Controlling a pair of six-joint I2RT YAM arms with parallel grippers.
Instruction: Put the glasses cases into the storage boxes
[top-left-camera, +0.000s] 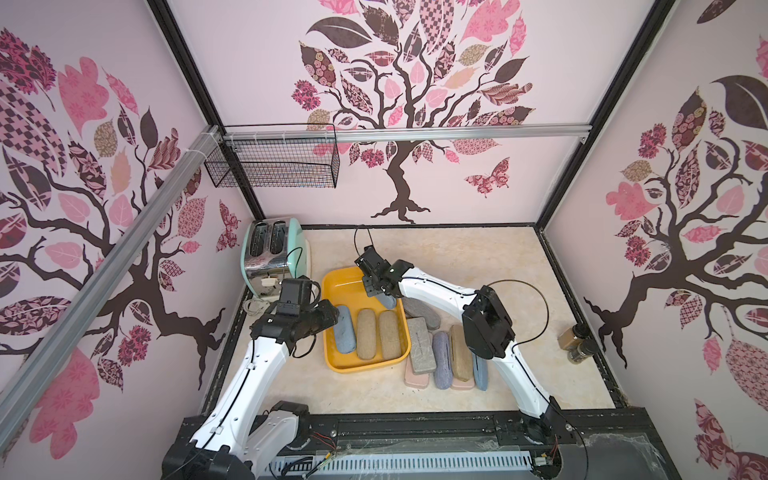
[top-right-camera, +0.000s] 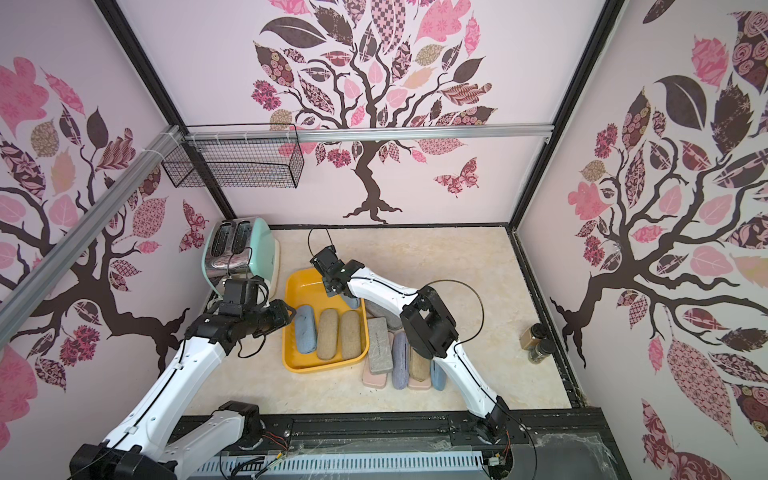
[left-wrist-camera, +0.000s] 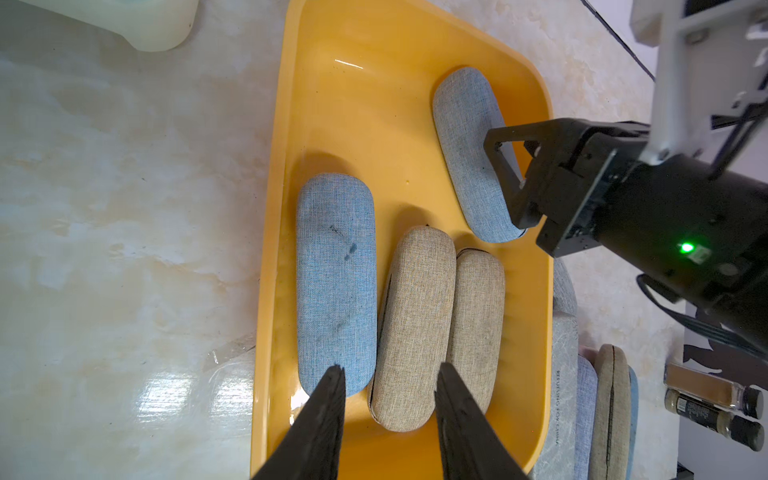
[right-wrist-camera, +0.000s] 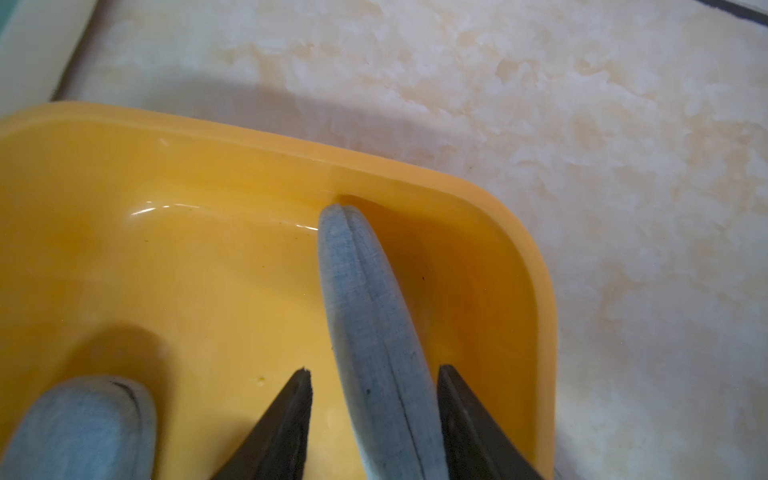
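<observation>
The yellow box (left-wrist-camera: 360, 88) holds a blue case (left-wrist-camera: 336, 288) at the left, two beige cases (left-wrist-camera: 412, 328) beside it, and a grey-blue case (right-wrist-camera: 372, 320) at the back right. My right gripper is open over that back case, one fingertip either side of it, apparently not gripping. My left gripper is open above the blue and beige cases at the box's front, nothing between its fingers.
Several more cases (top-left-camera: 442, 360) lie piled right of the box. A mint toaster (top-left-camera: 289, 240) stands back left, two jars (top-left-camera: 574, 337) at the far right. The back right table is clear.
</observation>
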